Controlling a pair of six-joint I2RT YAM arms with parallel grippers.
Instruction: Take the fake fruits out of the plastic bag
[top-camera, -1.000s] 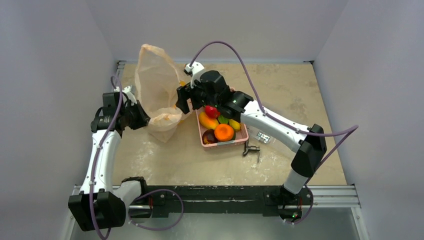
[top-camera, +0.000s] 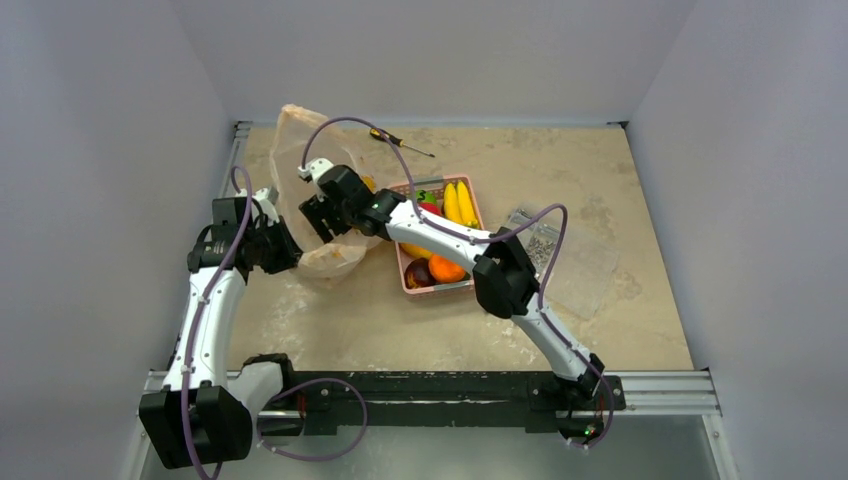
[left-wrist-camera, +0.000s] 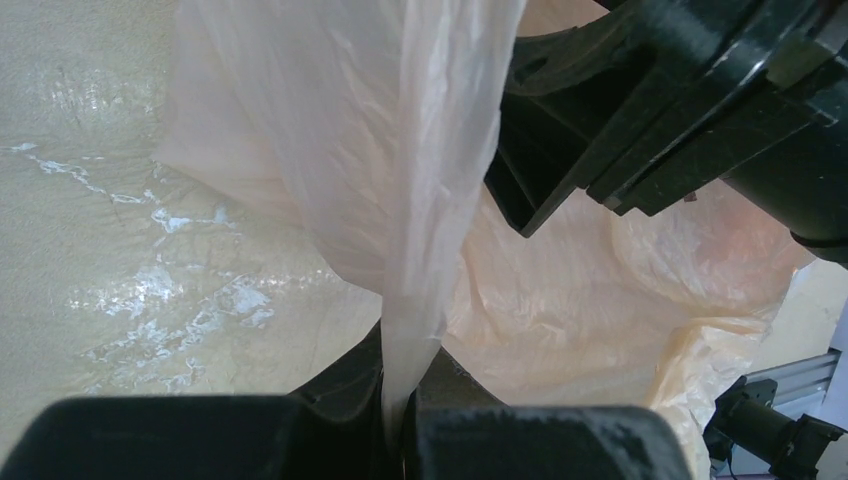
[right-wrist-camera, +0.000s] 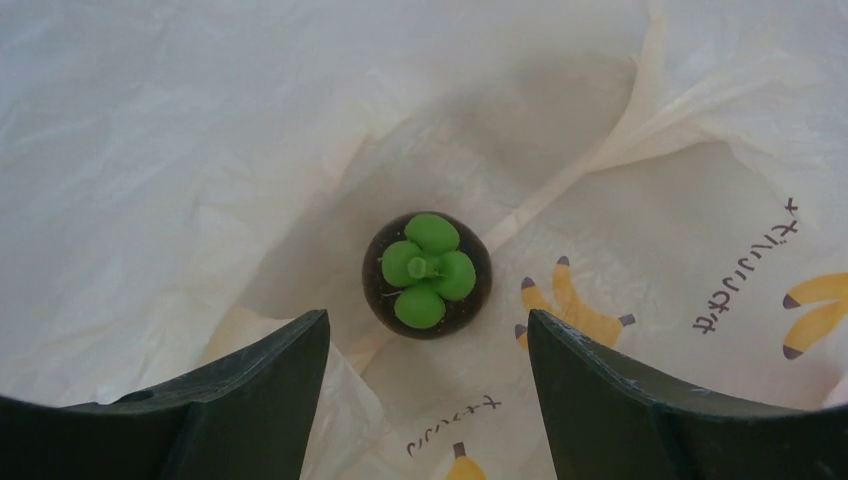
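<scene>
The thin, pale plastic bag (top-camera: 300, 135) stands with its mouth spread on the left of the table. My left gripper is shut on a fold of its film, which runs up between the fingers. Over the bag's opening, my right gripper (top-camera: 325, 222) points down with its fingers apart and nothing between them. Inside the bag, in the right wrist view, a dark round fruit with a green leafy cap (right-wrist-camera: 427, 275) lies ahead of the fingertips, still apart from them. Printed orange marks (right-wrist-camera: 575, 310) show on the film beside it.
A pink basket (top-camera: 410, 288) of fake fruits, with bananas (top-camera: 459, 203) and an orange (top-camera: 446, 268), stands right of the bag, partly under my right arm. A screwdriver (top-camera: 400, 142) lies behind. Clear plastic packets (top-camera: 580, 275) lie to the right; the front table is mostly free.
My right gripper has moved left from beside the basket and down into the bag's opening. The bag's upper edge has sunk slightly. The left arm shifted a little.
</scene>
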